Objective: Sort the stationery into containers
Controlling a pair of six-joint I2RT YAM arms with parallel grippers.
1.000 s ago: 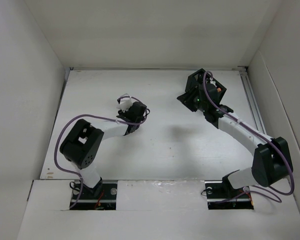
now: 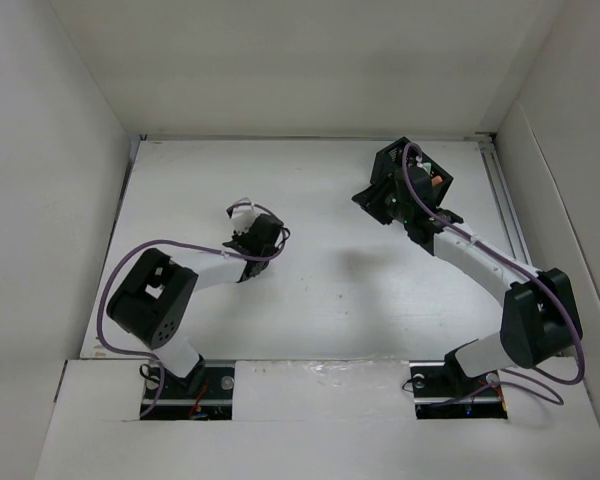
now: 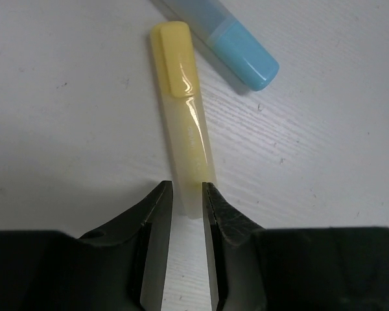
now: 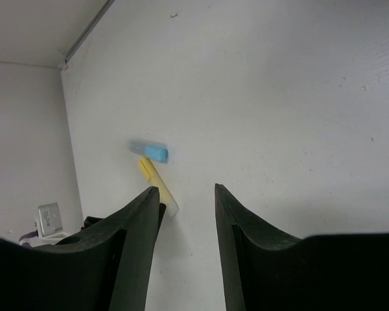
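Note:
A yellow highlighter lies on the white floor, with a blue-capped marker beside its upper end; both also show small in the right wrist view. My left gripper is low at the highlighter's lower end, its fingers either side of that end or just over it; I cannot tell how firmly it grips. My right gripper hangs over the right part of the work area, fingers apart with nothing visible between them. In the top view the left gripper hides most of both pens.
A black divided container [image 2: 410, 155] stands at the back right, partly behind the right arm, with some items inside. The middle of the floor [image 2: 320, 260] is clear. Walls border the area at the back and sides.
My left arm has shifted left and slightly toward the front. The right arm has barely moved.

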